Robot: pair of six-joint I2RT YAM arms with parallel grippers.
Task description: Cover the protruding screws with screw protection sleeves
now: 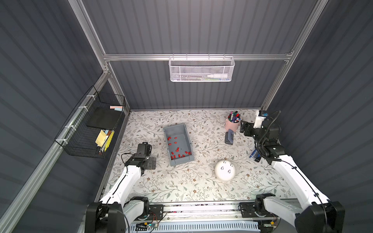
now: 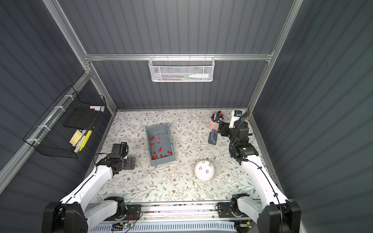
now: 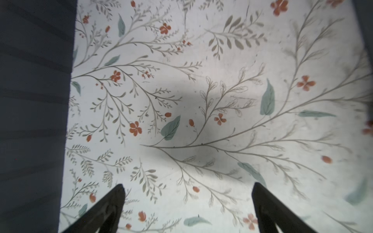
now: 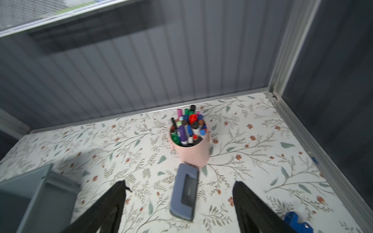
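Several small red sleeves [image 1: 177, 149] lie loose in a grey bin [image 1: 178, 128] left of the table's middle. A round white dome [image 1: 225, 175] with several metal screws [image 1: 229, 170] sticking up from its top stands to the right, nearer the front. My left gripper is open over bare patterned table at the left, beside the bin and apart from it. My right gripper hangs at the back right with its fingers apart and nothing between them. Beyond it, the right wrist view shows a dark eraser and a pen cup.
A pink cup of pens [image 4: 194, 151] stands at the back right, with a grey eraser [image 4: 184, 192] in front of it. Blue objects [image 2: 249, 134] lie partly hidden by the right arm. Open table lies between bin and dome.
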